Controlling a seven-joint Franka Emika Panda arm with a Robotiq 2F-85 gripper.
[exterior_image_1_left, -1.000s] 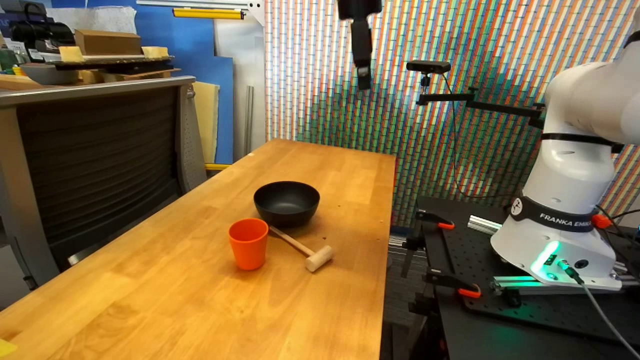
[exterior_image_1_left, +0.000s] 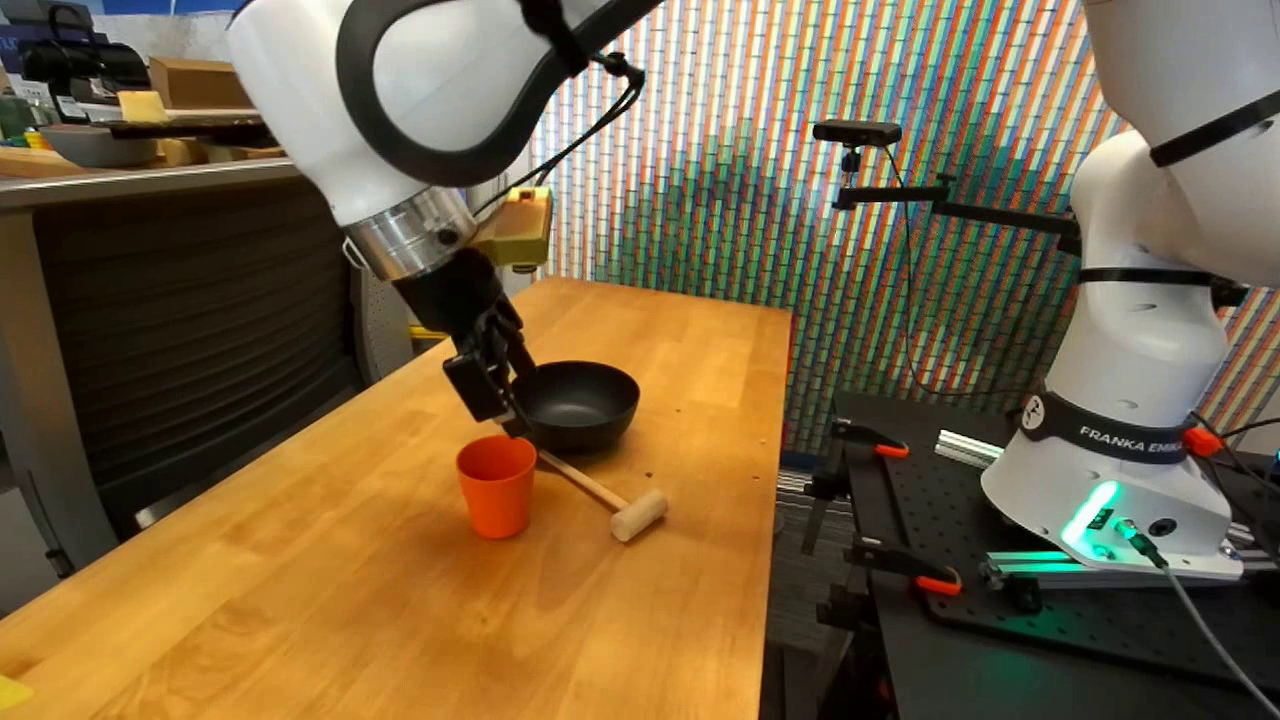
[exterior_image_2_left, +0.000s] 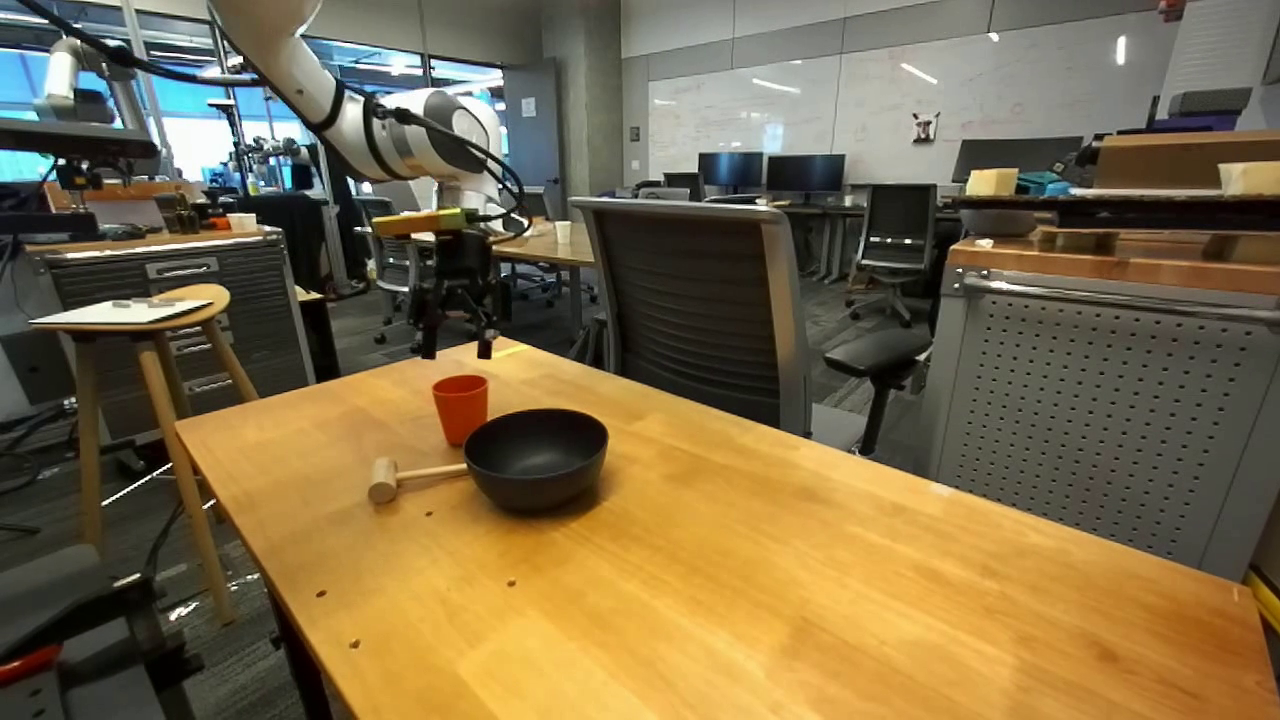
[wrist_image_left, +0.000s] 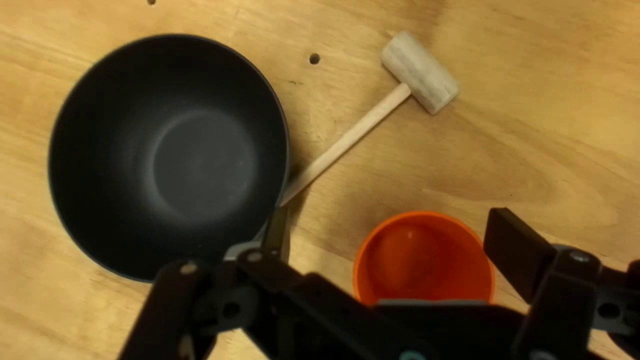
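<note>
An orange cup (exterior_image_1_left: 497, 492) stands upright on the wooden table, its mouth facing up. My gripper (exterior_image_2_left: 457, 344) is open above and behind the cup in exterior view 2, clear of its rim. From the wrist, the cup's opening (wrist_image_left: 423, 261) appears between the spread fingers, partly covered at the bottom by the gripper body. Beside it sits an empty black bowl (wrist_image_left: 204, 162). A wooden mallet (wrist_image_left: 420, 73) lies on the table, its handle end at the bowl's edge and its head pointing away.
The table (exterior_image_2_left: 840, 600) is bare around these objects. A chair (exterior_image_2_left: 708, 312) stands along one long side. In exterior view 1, the robot's base (exterior_image_1_left: 1110, 492) is mounted on a black stand across a gap from the table.
The arm has swung in and come down from high above the table's side nearer the robot's base to over the cup. Cup, bowl and mallet look unmoved.
</note>
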